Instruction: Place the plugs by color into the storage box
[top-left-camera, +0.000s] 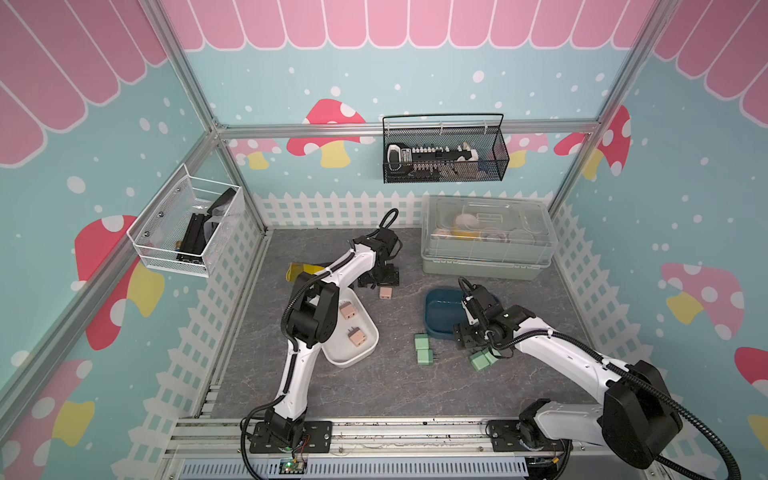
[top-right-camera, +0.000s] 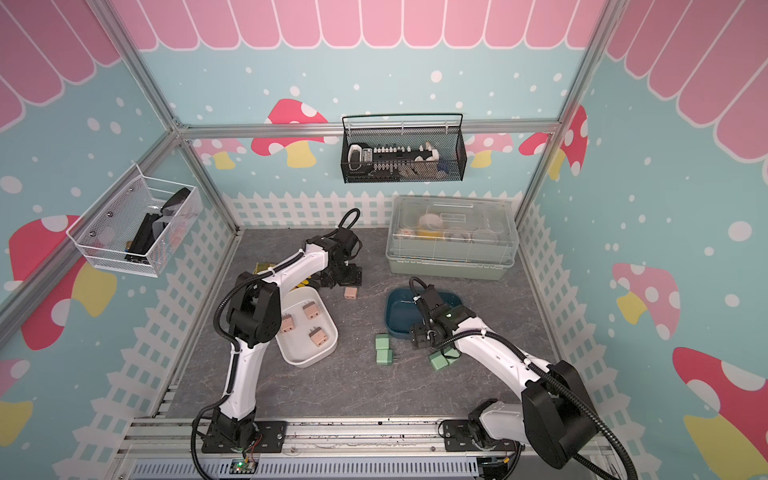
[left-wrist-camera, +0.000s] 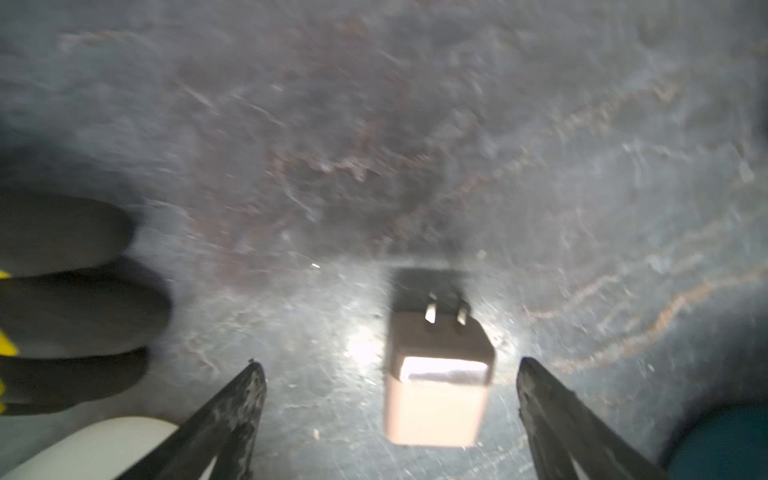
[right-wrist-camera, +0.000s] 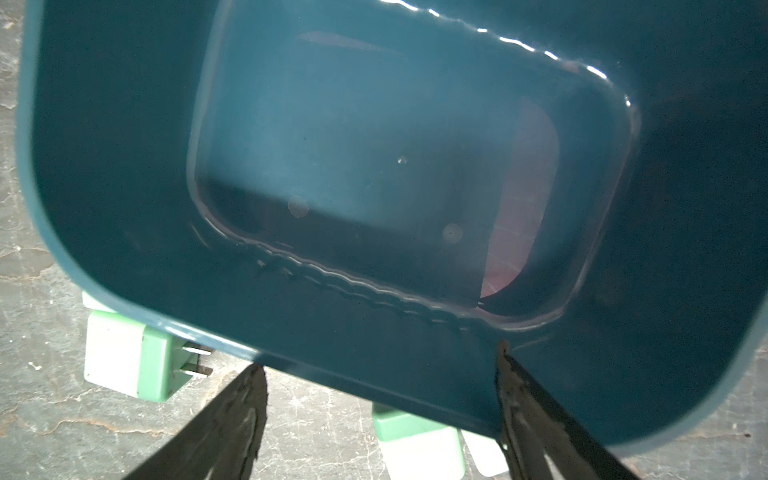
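Observation:
A pink plug (left-wrist-camera: 440, 400) lies on the table, prongs pointing away, between and below the parted fingers of my left gripper; they do not visibly grip it. In the top right view three pink plugs (top-right-camera: 318, 336), lie inside the white tray (top-right-camera: 300, 361). My right gripper is open above the near rim of the dark blue box (right-wrist-camera: 160, 321), whose visible floor is empty. Green plugs lie on the table in front of that box: a pair (top-left-camera: 423, 350) to the left, and another pair (top-left-camera: 482, 360) near the right arm, partly covered by it.
A lidded, pale green clear-topped container (top-left-camera: 488, 232) stands at the back right. Left of the left gripper lies a yellow-and-dark object (top-left-camera: 302, 272), its dark rounded ends showing in the left wrist view. A pink plug and a pair of green plugs lie on the table between the white tray and the blue box.

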